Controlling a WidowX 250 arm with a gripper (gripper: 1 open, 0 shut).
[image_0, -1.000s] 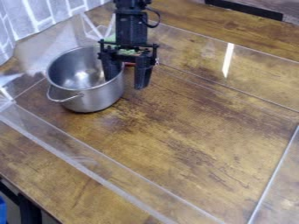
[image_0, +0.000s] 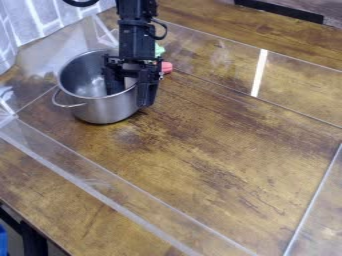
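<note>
A stainless steel pot (image_0: 94, 105) with a loop handle stands at the upper left of the wooden table. The black gripper (image_0: 134, 79) is down at the pot's right side, over its rim, its lower parts overlapping the pot. Whether its fingers are open or shut, or hold the rim, is hidden in the dark overlap. Small red (image_0: 166, 68) and green objects lie partly hidden behind the arm.
Clear plastic panels line the edges of the worktop (image_0: 227, 160). The middle and right of the wood are free. A whitish sheet hangs at the top left.
The gripper has shifted slightly left and lower onto the pot, uncovering more of the red object. The pot appears nearly unmoved.
</note>
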